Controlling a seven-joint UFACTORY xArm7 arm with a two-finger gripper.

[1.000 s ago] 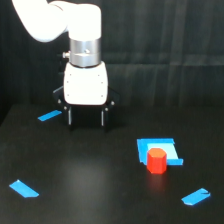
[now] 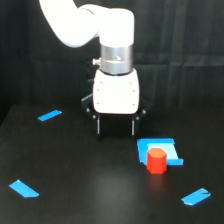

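My gripper (image 2: 116,126) hangs over the black table, its two dark fingers parted and nothing visible between them. A red block (image 2: 157,161) stands on the table to the right of the gripper and nearer the camera. Behind the block lies a square patch (image 2: 173,150), white with blue along its edges. The block covers the patch's front left part; whether it rests on the patch or just in front of it, I cannot tell.
Blue tape strips mark the table at the far left (image 2: 50,115), near left (image 2: 24,189) and near right (image 2: 196,197). Open black table surface (image 2: 90,170) spreads left of the block. A dark curtain (image 2: 180,60) closes off the back.
The arm and gripper have shifted right and slightly lower in the view, closer to the red block. The block, patch and tape strips are where they were.
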